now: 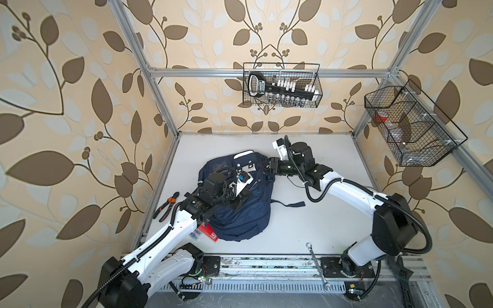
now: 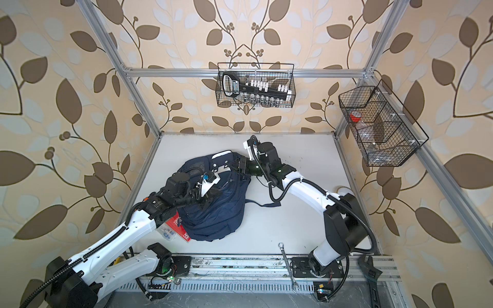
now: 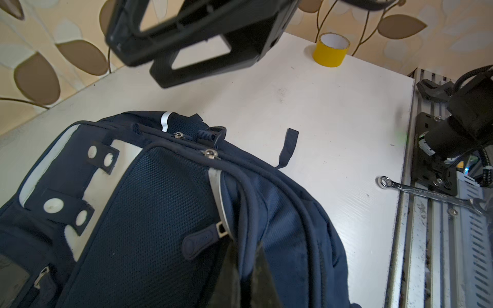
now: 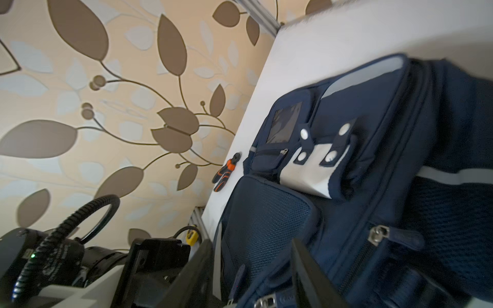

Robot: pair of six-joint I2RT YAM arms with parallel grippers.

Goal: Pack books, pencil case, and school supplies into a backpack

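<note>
The dark blue backpack [image 1: 246,223] lies on the white table with its front pockets upward. In the left wrist view, my left gripper is shut at the curved edge of the mesh front pocket, the fabric fold [image 3: 245,231] running down between its fingertips. A zip pull [image 3: 202,240] hangs beside that fold. My right gripper is partly open over the top side of the bag. A metal zip slider [image 4: 266,301] shows low in the gap between its fingers, not clearly gripped. A red box [image 1: 208,231] lies by the bag's lower left, partly covered.
Orange-handled pliers [image 1: 167,206] lie left of the bag. A wrench [image 1: 317,264] rests over the front rail, and yellow tape [image 3: 328,55] stands on the table. Wire baskets [image 1: 282,100] hang at the back and right. The table's right side is mostly clear.
</note>
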